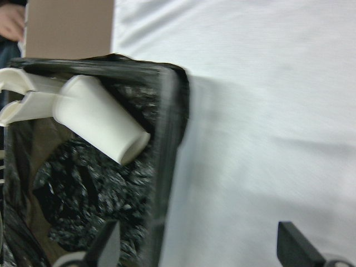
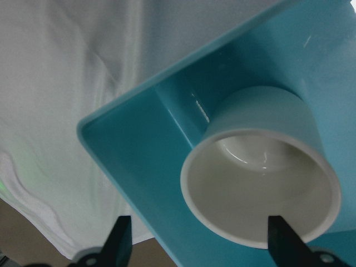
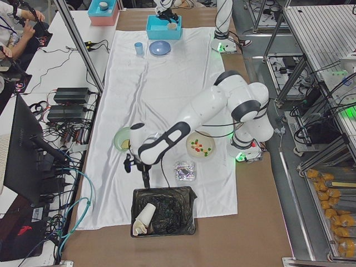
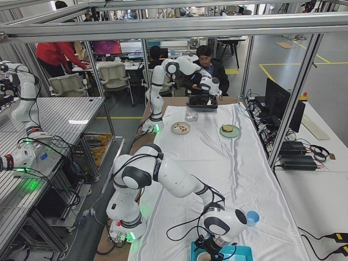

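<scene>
My left gripper hangs open above the far edge of the black lined bin (image 1: 167,133), which holds white paper cups (image 1: 100,117). Nothing is between its fingers. At the far end, my right gripper is open over a blue bin (image 2: 133,167), close to a white cup (image 2: 256,183) standing upright in it; nothing shows held.
A green plate (image 3: 120,136) with yellow food, a plate (image 3: 200,136) with coloured pieces and a clear packet (image 3: 184,171) lie near the black bin. A blue plate (image 3: 159,48) and blue cup (image 3: 139,48) stand at the far end. The cloth's middle is clear.
</scene>
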